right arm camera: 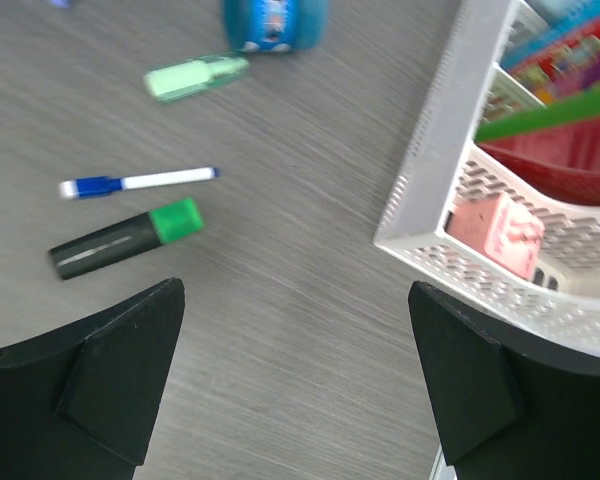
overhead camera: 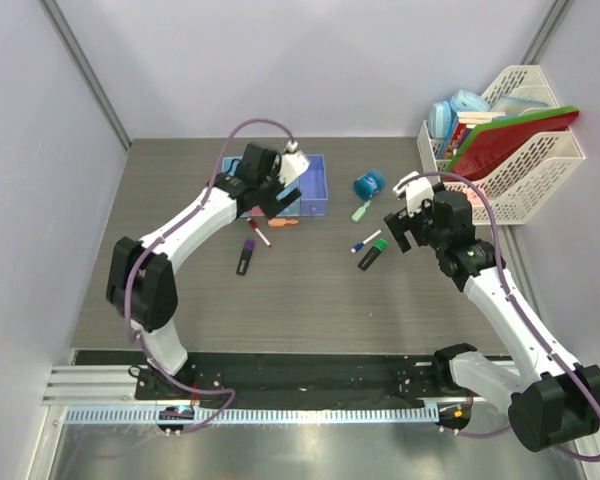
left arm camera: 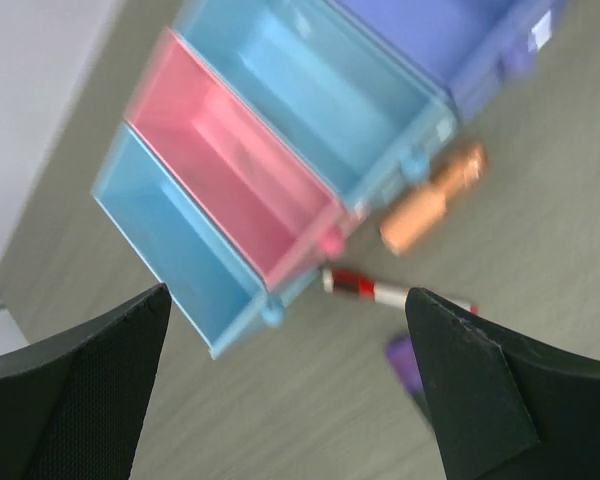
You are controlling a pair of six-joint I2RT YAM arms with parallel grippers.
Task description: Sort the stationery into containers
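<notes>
My left gripper (overhead camera: pixel 283 200), open and empty, hangs over the row of blue, pink and purple bins (overhead camera: pixel 314 185). Just in front of them lie an orange item (left arm camera: pixel 420 210), a red-capped marker (overhead camera: pixel 262 236) and a purple-capped black item (overhead camera: pixel 245 256). My right gripper (overhead camera: pixel 405 225) stands open, empty, above the table's right side, near a blue-capped marker (right arm camera: pixel 145 182), a green-capped black item (right arm camera: pixel 120 242), a light green item (right arm camera: pixel 195 78) and a blue cylinder (overhead camera: pixel 368 183).
A white basket (overhead camera: pixel 540 170) at the back right holds folders, cases and a pink block (right arm camera: pixel 495 235). The front of the table (overhead camera: pixel 320 310) is clear.
</notes>
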